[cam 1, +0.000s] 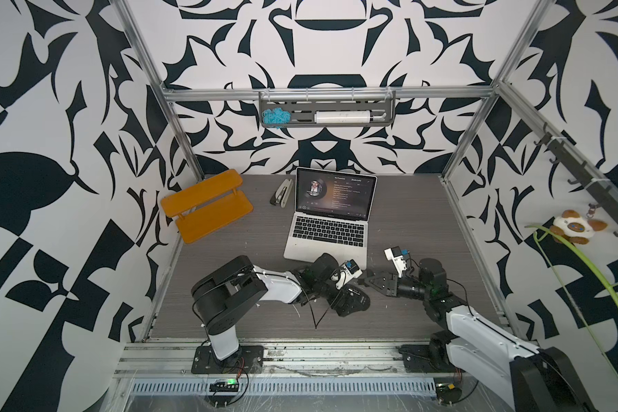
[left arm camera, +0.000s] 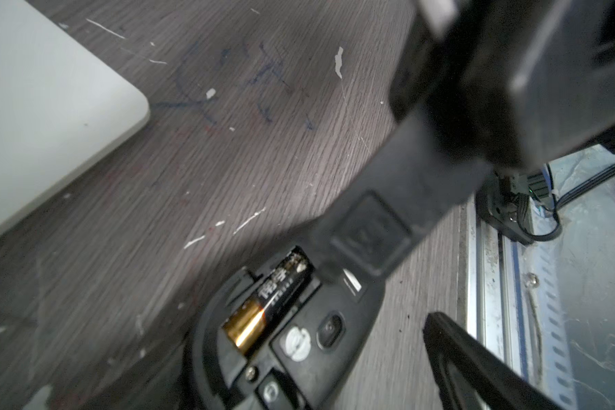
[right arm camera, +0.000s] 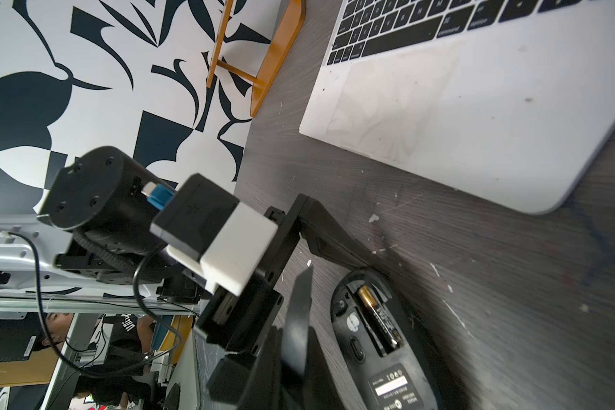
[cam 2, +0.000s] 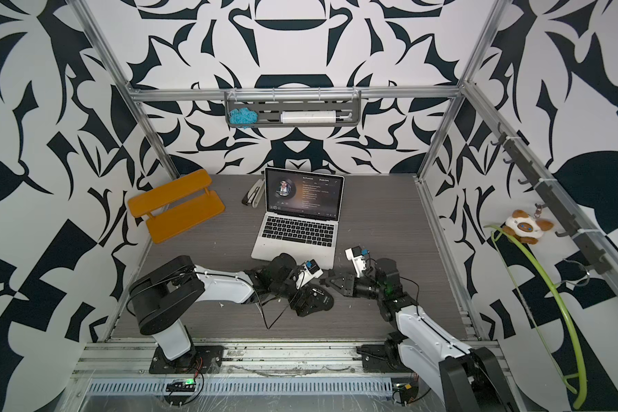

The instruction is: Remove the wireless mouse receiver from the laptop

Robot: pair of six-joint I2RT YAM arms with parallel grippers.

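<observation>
The silver laptop [cam 1: 326, 248] stands open at mid-table; no receiver can be made out on it. In front of it, the black mouse [left arm camera: 300, 335] lies underside up, its battery compartment uncovered and a gold-and-black battery [left arm camera: 263, 304] inside. My left gripper is open, its fingers [left arm camera: 471, 365] spread on either side of the mouse. My right gripper is shut on a thin dark battery cover [right arm camera: 298, 317]. In the left wrist view this cover slants over the mouse's far end; whether they touch I cannot tell.
An orange stand [cam 1: 209, 206] occupies the left side, and a stapler [cam 1: 281, 193] lies left of the laptop screen. A shelf [cam 1: 326, 123] hangs on the back wall. Table to the right of the laptop [cam 1: 408, 206] is bare.
</observation>
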